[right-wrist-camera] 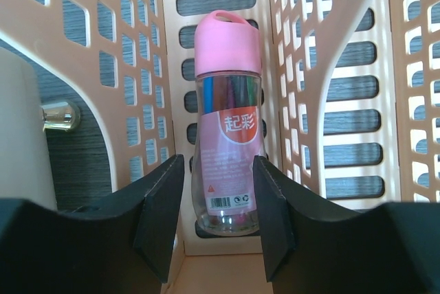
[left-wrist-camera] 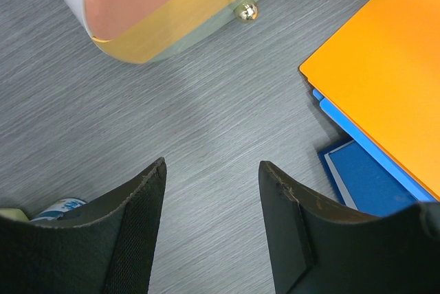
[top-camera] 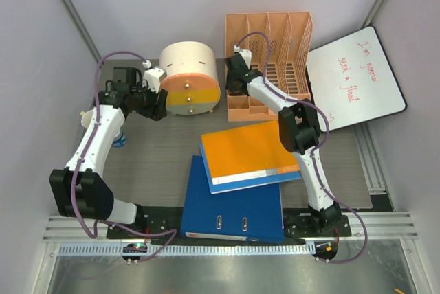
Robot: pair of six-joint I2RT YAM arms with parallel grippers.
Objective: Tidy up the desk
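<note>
In the right wrist view a clear bottle with a pink lid (right-wrist-camera: 227,122) lies in the left compartment of the tan slotted organizer (top-camera: 237,113). Over its lower end stands my right gripper, open, its fingers apart on either side of the label. Nothing shows clamped between them. My left gripper is open and empty above bare desk, in front of the white drawer box (top-camera: 189,52). An orange folder (top-camera: 244,148) lies across a blue binder (top-camera: 234,205) at the front middle.
The whiteboard (top-camera: 355,77) with red writing leans at the right. A cup (top-camera: 87,118) and a blue-and-white item (top-camera: 119,139) stand at the left, partly behind the left arm. Bare desk (top-camera: 158,163) lies left of the folders.
</note>
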